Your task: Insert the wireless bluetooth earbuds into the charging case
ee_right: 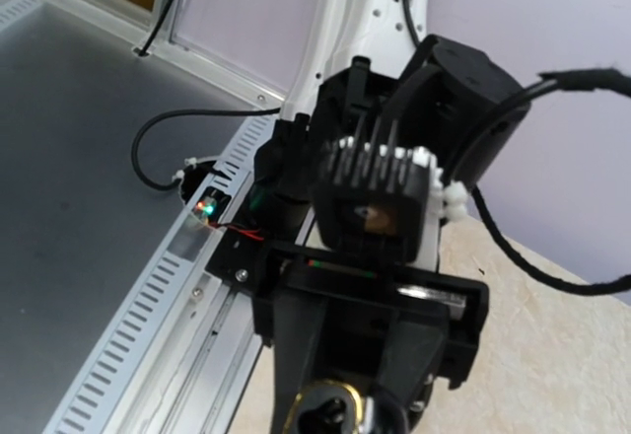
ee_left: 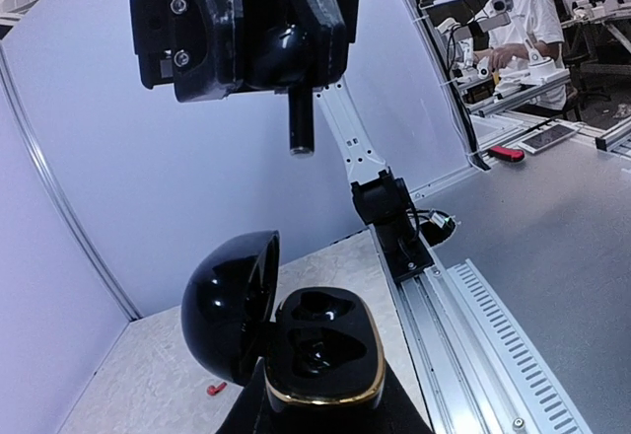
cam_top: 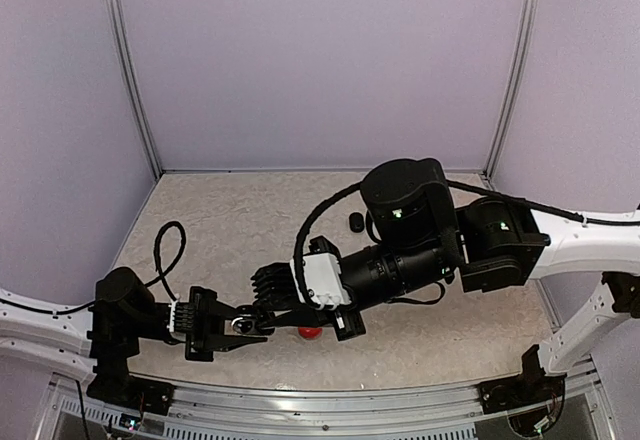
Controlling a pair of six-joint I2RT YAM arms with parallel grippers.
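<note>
The black charging case (ee_left: 320,380), gold-rimmed with its lid (ee_left: 222,306) swung open, is gripped by my left gripper (cam_top: 257,328). Two dark recesses show in its top; whether either holds an earbud I cannot tell. Above the open case in the left wrist view hangs my right gripper, shut on a black earbud (ee_left: 301,123) whose stem points down, clear of the recesses. In the right wrist view the case's gold rim (ee_right: 345,388) shows at the bottom edge, beside the fingers. From above, the two grippers overlap and mostly hide case and earbud.
A red round object (cam_top: 309,332) lies on the table, partly covered by the right arm. Farther back sits a small black object (cam_top: 356,222). A small red piece (ee_left: 216,389) rests on the table. The back-left table area is clear.
</note>
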